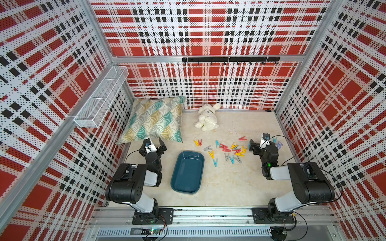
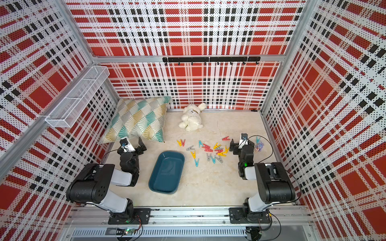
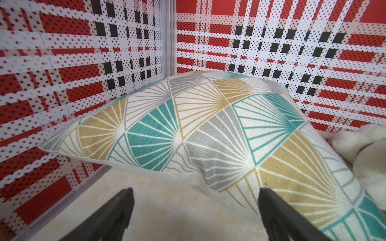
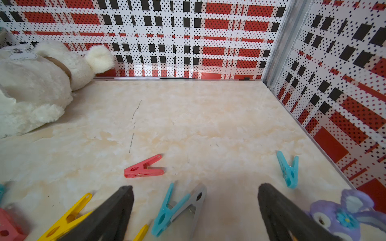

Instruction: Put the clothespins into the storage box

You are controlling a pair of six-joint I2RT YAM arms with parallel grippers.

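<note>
Yellow, red, grey and blue clothespins [image 1: 211, 154] lie scattered on the table right of centre. A dark teal storage box [image 1: 187, 172] stands empty at the front, left of them. My left gripper [image 1: 152, 145] is open and empty, raised left of the box and facing a pillow [image 3: 217, 136]. My right gripper [image 2: 239, 142] is open over the right end of the pins; in the right wrist view a blue pin [image 4: 166, 212] and a grey pin [image 4: 195, 204] lie between and beyond its fingers, not gripped.
A white plush toy [image 1: 207, 118] sits at the back, a small purple plush [image 4: 337, 219] at the right edge. A wire basket [image 1: 100, 98] hangs on the left wall. The table's back right and front middle are clear.
</note>
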